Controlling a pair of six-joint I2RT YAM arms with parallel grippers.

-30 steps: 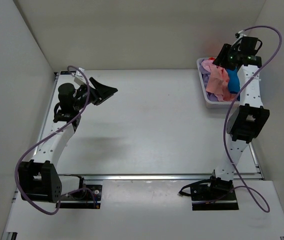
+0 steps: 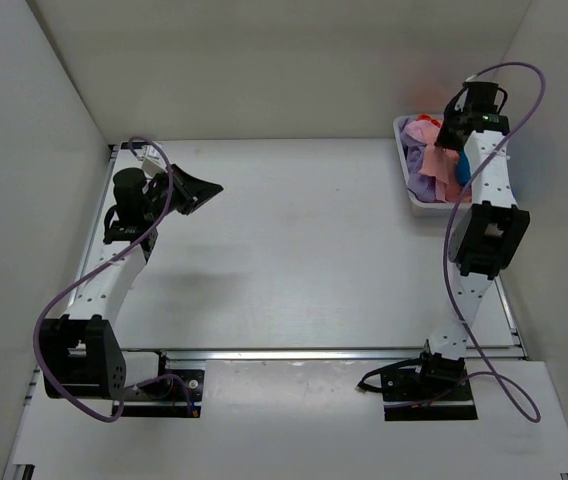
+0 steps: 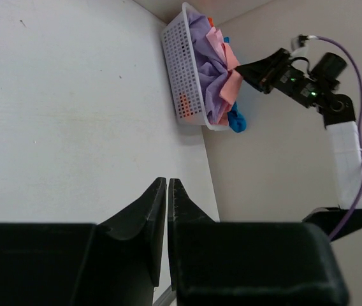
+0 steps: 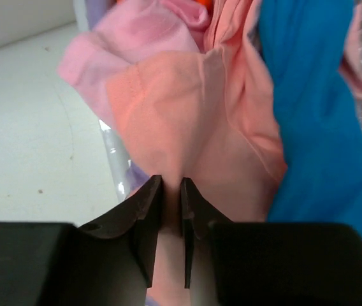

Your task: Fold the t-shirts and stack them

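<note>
A white basket [image 2: 416, 208] at the back right holds crumpled shirts: lavender [image 3: 207, 57], pink [image 4: 130, 35], salmon [image 4: 213, 127] and blue [image 4: 315, 127]. My right gripper is over the basket, shut on the salmon shirt, a fold of which runs up between its fingertips. My left gripper [image 2: 205, 194] hangs at the left side over bare table; in the left wrist view its fingers are close together with a narrow gap and nothing held.
The white table [image 2: 294, 240] is clear between the two arms. Walls rise at the back and on both sides. Purple cables loop over both arms.
My right gripper has come down into the shirts in the basket and is now on the salmon fabric. My left gripper has shifted slightly toward the front left.
</note>
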